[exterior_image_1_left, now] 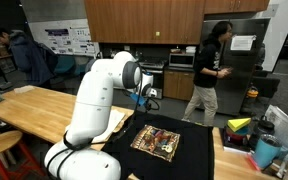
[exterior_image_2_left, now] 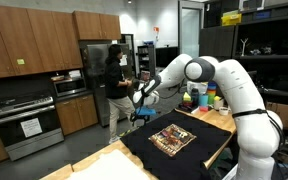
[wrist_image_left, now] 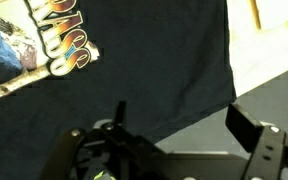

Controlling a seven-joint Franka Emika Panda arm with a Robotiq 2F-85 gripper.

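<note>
A black cloth (exterior_image_1_left: 192,154) lies on the table, with a square, colourful printed picture (exterior_image_1_left: 155,143) on its left part. In the wrist view, large letters (wrist_image_left: 70,36) show on the print at the upper left. My gripper is open, its two dark fingers well apart. Between them I see only the black cloth, its edge and a grey surface further below. From exterior view 1, the gripper (exterior_image_1_left: 144,96) hangs above the table beyond the printed picture. In exterior view 2 it is small, and its fingers are hard to make out.
Several containers and tools, including a blue canister (exterior_image_1_left: 267,151), crowd the right side. Wooden tabletop (exterior_image_1_left: 34,109) runs along the left, with a red stool (exterior_image_1_left: 2,143) beside it. A person (exterior_image_1_left: 208,75) is behind the table, near the fridge (exterior_image_1_left: 244,65).
</note>
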